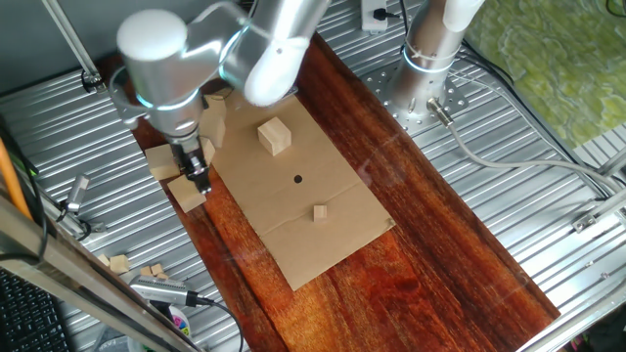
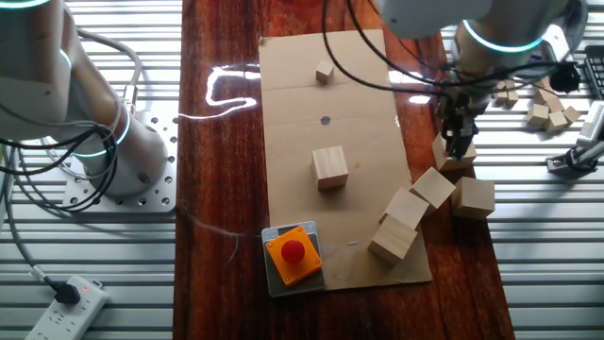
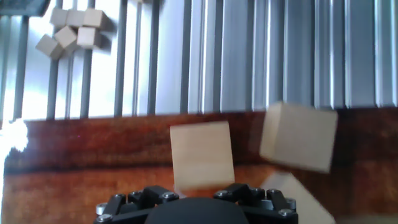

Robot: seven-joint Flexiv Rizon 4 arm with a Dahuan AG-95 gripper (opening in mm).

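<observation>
My gripper (image 1: 202,188) hangs over the table edge beside a pale wooden block (image 1: 184,195). In exterior view 2 the gripper (image 2: 460,146) overlaps that block (image 2: 441,154), so their exact height apart cannot be told. From the wrist, the block (image 3: 202,152) lies just ahead of the fingers (image 3: 152,196), which stand apart with nothing seen held between them. A second block (image 3: 301,137) is to its right. On the cardboard sheet (image 1: 293,240) are a larger block (image 1: 275,137) and a small cube (image 1: 320,212).
More blocks (image 2: 404,207) crowd the cardboard's corner near the gripper. An orange box with a red button (image 2: 293,251) sits at another corner. Small cubes (image 3: 88,37) lie on the ribbed metal surface beyond the wooden board. The board's middle (image 1: 381,284) is largely clear.
</observation>
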